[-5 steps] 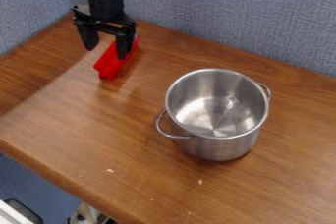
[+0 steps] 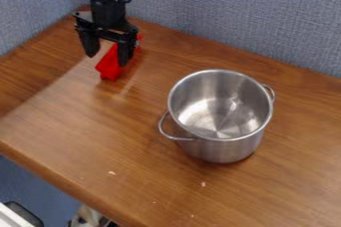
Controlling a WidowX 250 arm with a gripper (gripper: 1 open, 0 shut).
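The black gripper (image 2: 107, 50) hangs over the back left of the wooden table, its two fingers apart on either side, coming down over a red object (image 2: 110, 70). The red object lies on the table, partly hidden behind the right finger; whether the gripper touches it I cannot tell.
A large steel pot (image 2: 220, 112) with two handles stands on the right half of the table. The front and middle left of the table are clear. Blue-grey padded walls border the back and left.
The gripper has shifted slightly down and left over the red object, covering more of it. The pot has not moved.
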